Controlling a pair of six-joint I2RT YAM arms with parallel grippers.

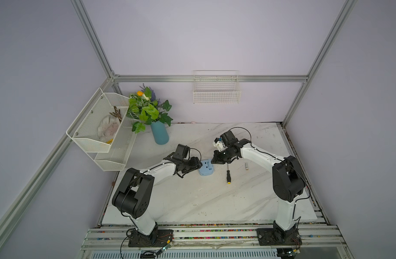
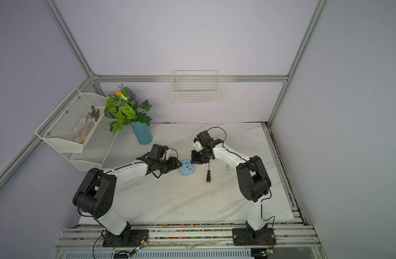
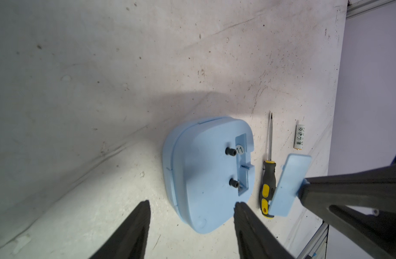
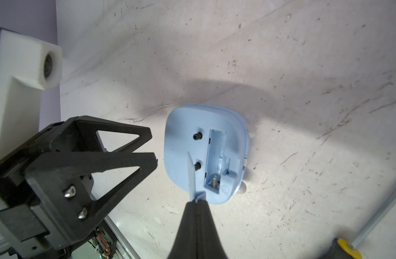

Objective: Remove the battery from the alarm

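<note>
The light-blue alarm (image 4: pixel 180 142) lies on the marble table with two black pegs and its battery compartment (image 4: pixel 215 157) uncovered, a spring at one end and no battery inside. My right gripper is shut on the thin blue battery cover (image 3: pixel 288 185), held above the alarm's right side. My left gripper stands open just left of the alarm, nothing between its fingers. A battery (image 3: pixel 299 136) lies on the table to the right, beyond the screwdriver.
The screwdriver (image 1: pixel 228 176) lies right of the alarm. A vase of flowers (image 1: pixel 159 132) and wall baskets (image 1: pixel 90 144) occupy the left back. The front and back right of the table are mostly clear.
</note>
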